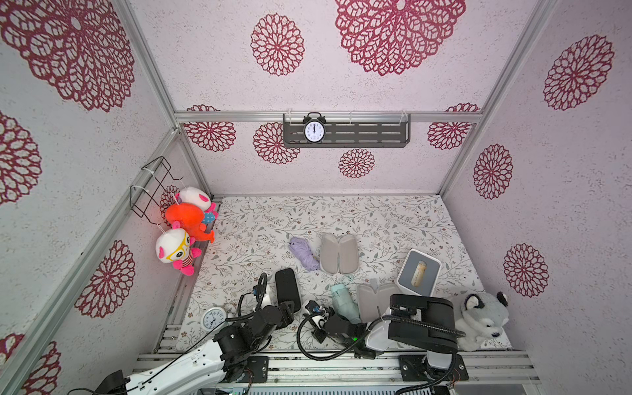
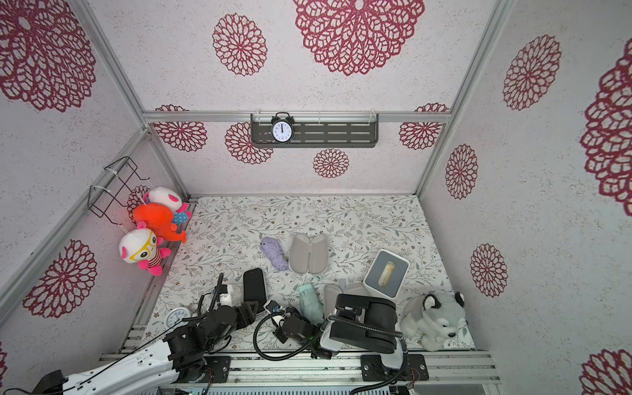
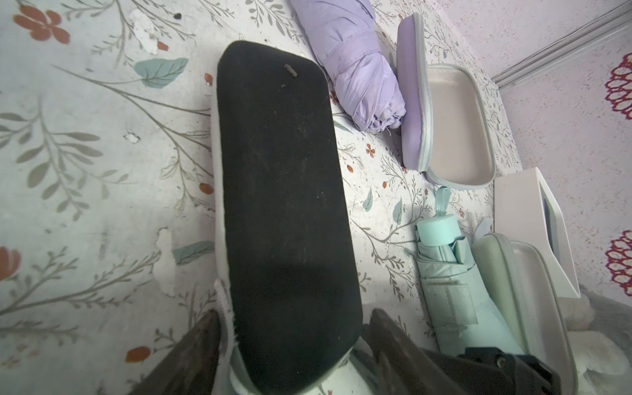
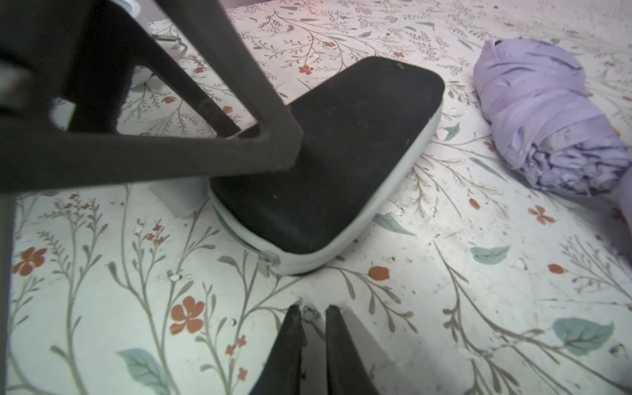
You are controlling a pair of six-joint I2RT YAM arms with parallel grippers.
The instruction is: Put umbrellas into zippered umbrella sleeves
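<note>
A closed zippered sleeve point(image 3: 283, 171) lies black side up, with a pale zip edge. My left gripper straddles its near end, one finger on each side, fingers part open. My right gripper is just in front of the sleeve, its fingertips a narrow gap apart with nothing between them. The purple umbrella point(image 1: 303, 253) lies beside an open sleeve point(image 1: 339, 254) with a purple outside. The mint umbrella point(image 3: 454, 296) lies beside another open sleeve point(image 1: 375, 299), partly hidden by my right arm in the top left view.
A white-rimmed box point(image 1: 418, 272) with a tan item in it stands at the right. A husky plush point(image 1: 484, 317) sits at the front right, a round dial point(image 1: 214, 319) at the front left. The back of the table is clear.
</note>
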